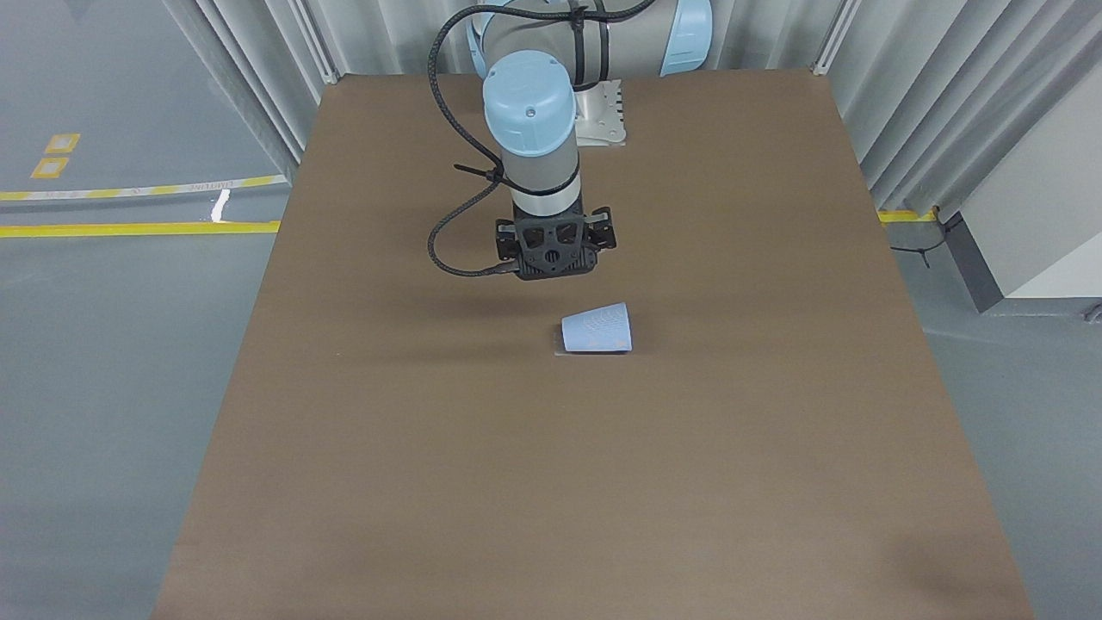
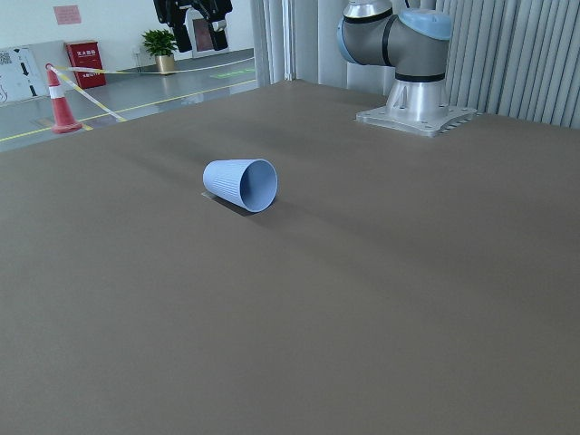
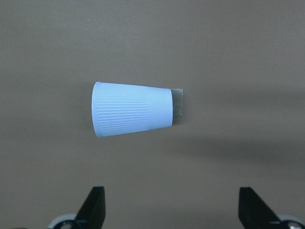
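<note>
A light blue ribbed cup (image 1: 596,329) lies on its side on the brown table (image 1: 596,465), its opening facing the left camera (image 2: 231,179). In the wrist view the cup (image 3: 132,109) sits left of centre, over a small clear strip (image 3: 177,102). My gripper is open and empty, its two black fingers wide apart at the bottom of the wrist view. In the front view the gripper (image 1: 555,239) is behind the cup, and in the left camera view it (image 2: 199,34) hangs well above the table.
The table is otherwise bare, with free room all round the cup. The arm's base (image 2: 417,113) stands at the table's back edge by a curtain. Beyond the table are a traffic cone (image 2: 62,109) and a plant (image 2: 161,50) on the floor.
</note>
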